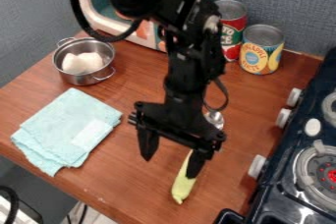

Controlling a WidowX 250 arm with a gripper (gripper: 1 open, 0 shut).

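Observation:
My black gripper (171,152) hangs low over the middle of the wooden table (125,189), its two fingers spread wide and open. A yellow elongated item (184,181), perhaps corn or a banana, lies under and beside the right finger, which hides its upper end; whether they touch I cannot tell. A small silvery object (215,119) shows behind the gripper, mostly hidden.
A folded light-blue cloth (66,130) lies left, a pot with white contents (84,61) behind it. Two cans (261,51) stand at the back right. A black stove (302,179) fills the right edge; a toy microwave stands behind the arm.

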